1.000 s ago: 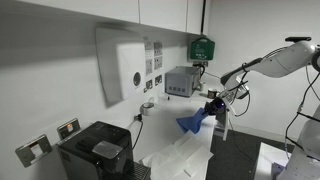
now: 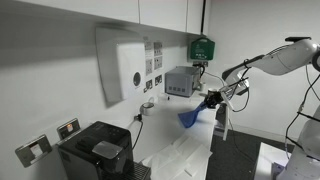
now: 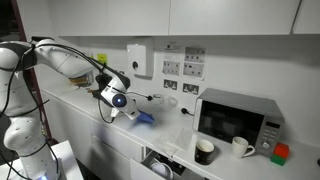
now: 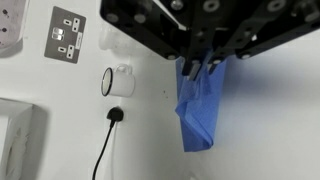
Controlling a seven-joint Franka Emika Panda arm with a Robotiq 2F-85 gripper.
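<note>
A blue cloth (image 2: 189, 118) hangs from my gripper (image 2: 207, 103) at the far part of the counter in exterior view 1. Exterior view 2 has the cloth (image 3: 146, 118) just right of the gripper (image 3: 129, 113), its lower part close to the worktop. In the wrist view, the crumpled upper end of the cloth (image 4: 200, 118) runs up between the fingertips, and the gripper is shut on it. Whether the cloth's lower edge touches the counter cannot be told.
White sheets (image 2: 178, 158) lie on the nearer counter. A microwave (image 3: 238, 122), a black mug (image 3: 204, 151) and a white mug (image 3: 242, 147) stand on the right in exterior view 2. Below the counter there, a drawer (image 3: 157, 166) is open. Wall sockets (image 4: 68, 36) are close by.
My gripper has risen slightly, and the cloth now hangs narrower and more stretched below it. Everything else stays where it was.
</note>
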